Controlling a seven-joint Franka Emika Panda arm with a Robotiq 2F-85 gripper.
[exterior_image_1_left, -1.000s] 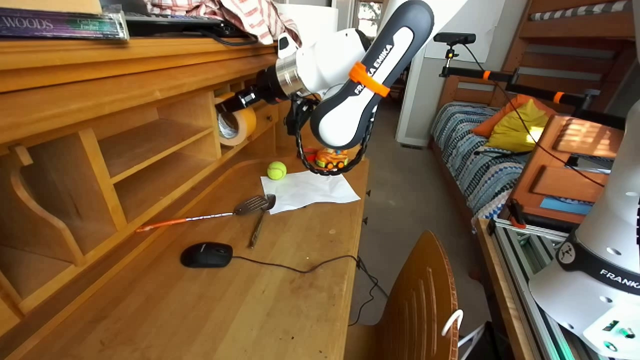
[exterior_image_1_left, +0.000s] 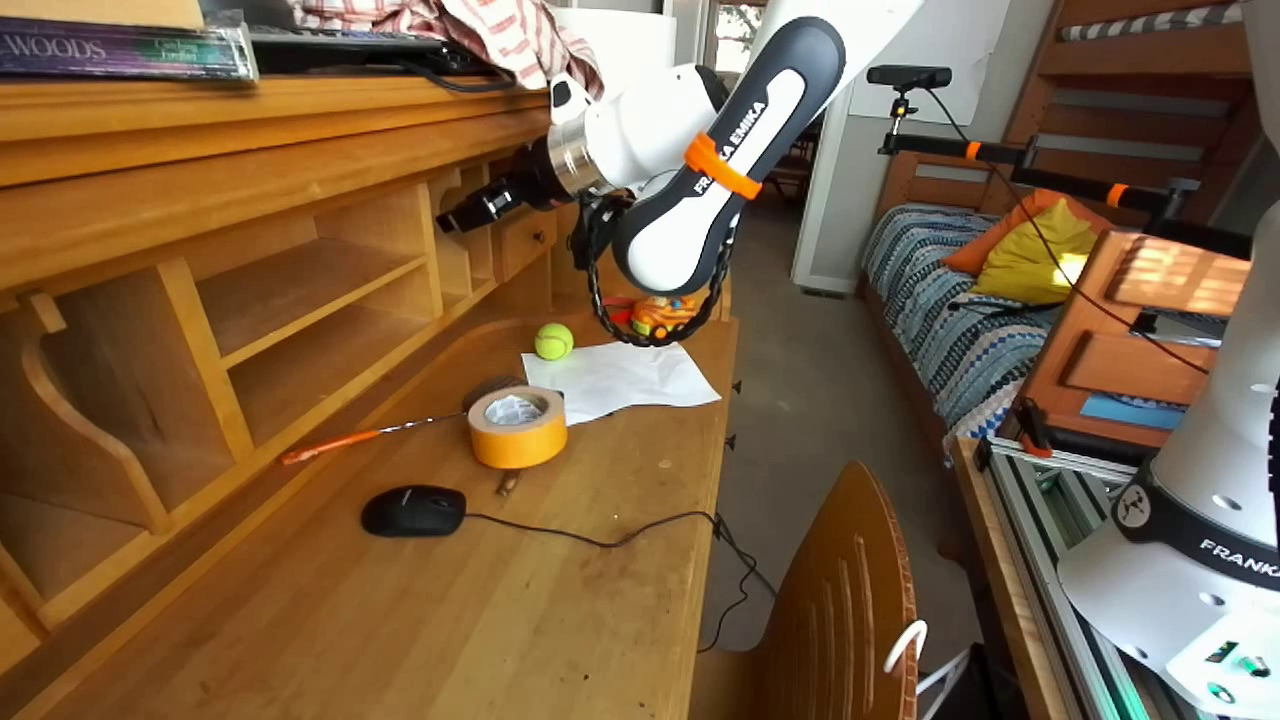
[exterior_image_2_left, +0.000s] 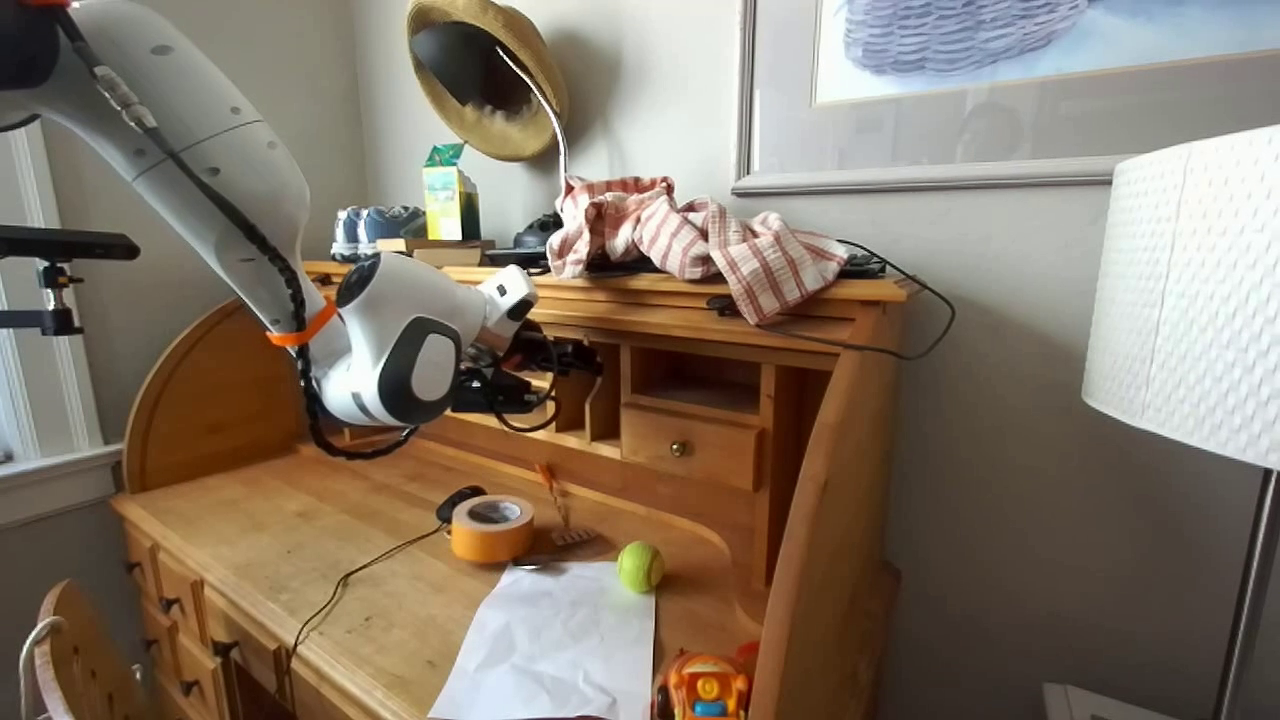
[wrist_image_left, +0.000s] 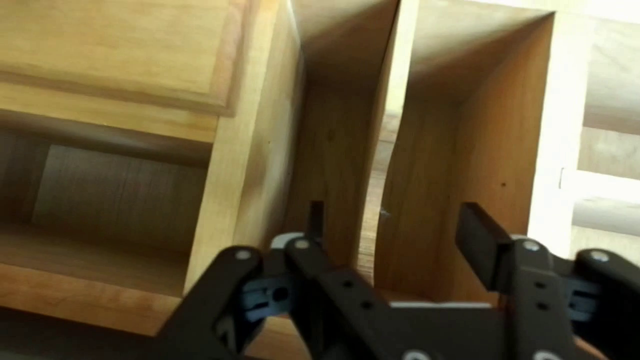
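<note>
The roll of orange-yellow tape (exterior_image_1_left: 517, 444) lies flat on the desk, on top of the spatula and the spoon, partly hiding both. In exterior view 2 the same roll (exterior_image_2_left: 492, 540) rests left of the white paper. High above it, my gripper (exterior_image_1_left: 450, 224) points at the upright slots of the desk hutch. In the wrist view the gripper's fingers (wrist_image_left: 478, 246) stand apart, one on each side of a thin wooden divider (wrist_image_left: 373, 198), with nothing held between them. The slots (wrist_image_left: 336, 138) in front look empty.
A black mouse (exterior_image_1_left: 414, 510) with its cable lies nearer the camera. A tennis ball (exterior_image_1_left: 553, 341), white paper (exterior_image_1_left: 618, 378) and orange toy car (exterior_image_2_left: 705, 686) occupy the far end. The orange-handled spatula (exterior_image_1_left: 348, 443) reaches toward the hutch. The desk's near part is clear.
A second ago the tape roll was in my gripper at the hutch slots. Now it is down on the desk over the utensils, and the gripper is empty. The arm has shifted only slightly.
</note>
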